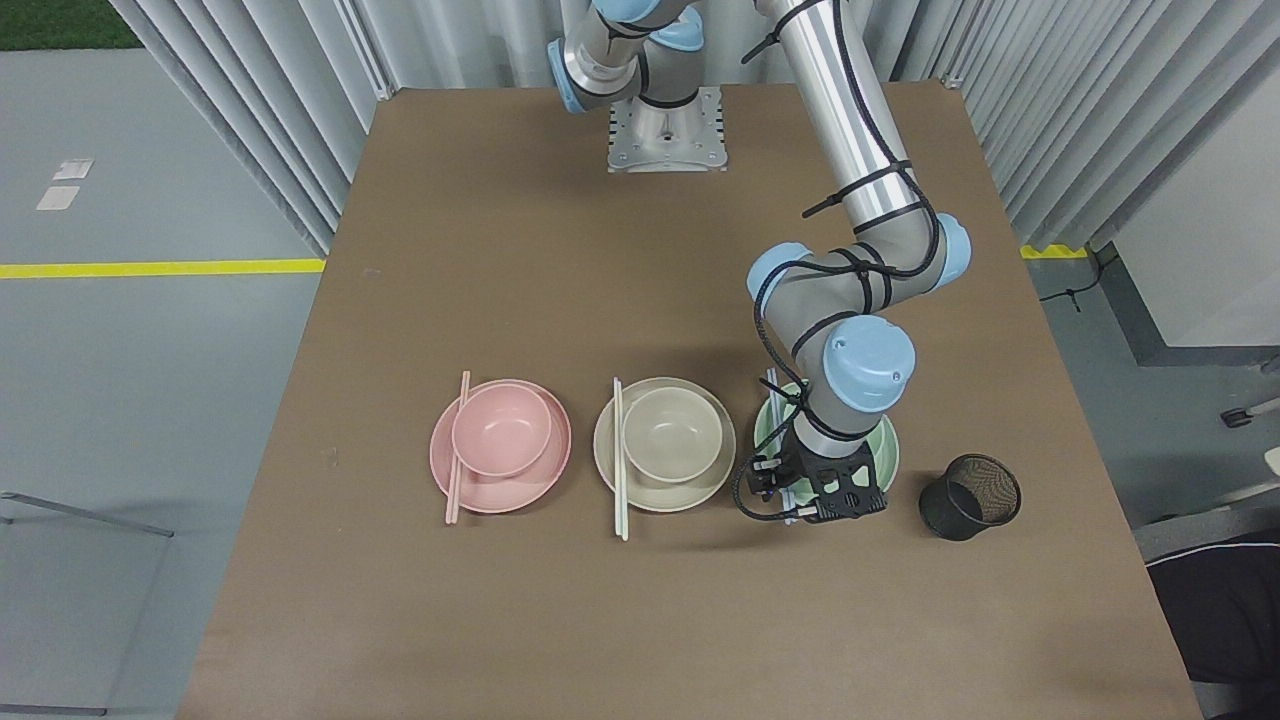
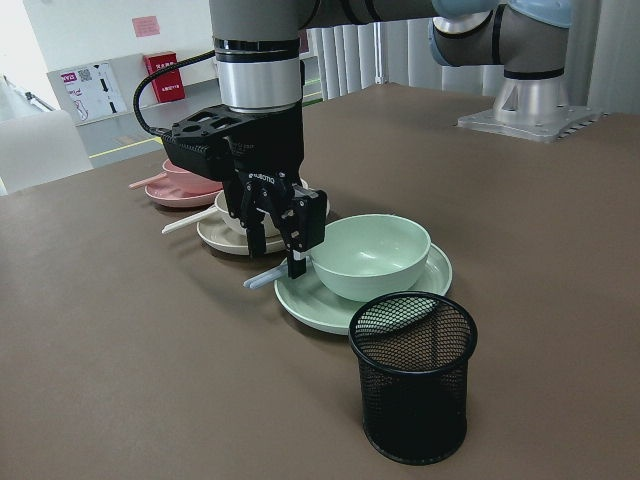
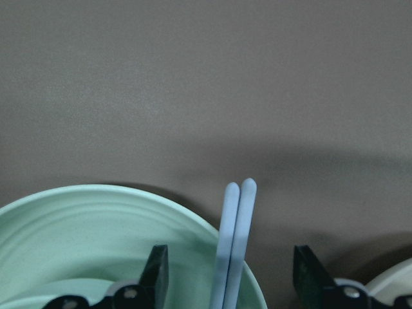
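My gripper (image 2: 275, 240) hangs over the near edge of the green plate (image 2: 320, 312), beside the green bowl (image 2: 370, 262). In the wrist view its fingers stand apart, open, with a pair of pale blue chopsticks (image 3: 235, 238) lying across the plate's rim between them, apparently untouched. In the front view the arm's wrist covers much of the green set. Beside it are a cream bowl (image 1: 673, 434) on a cream plate with white chopsticks (image 1: 620, 462), and a pink bowl (image 1: 501, 428) on a pink plate with pink chopsticks (image 1: 458, 450).
A black mesh cup (image 1: 969, 497) stands just right of the green set. The brown table (image 1: 516, 612) is clear across its front and back left. The robot's base (image 1: 666, 138) sits at the back of the table.
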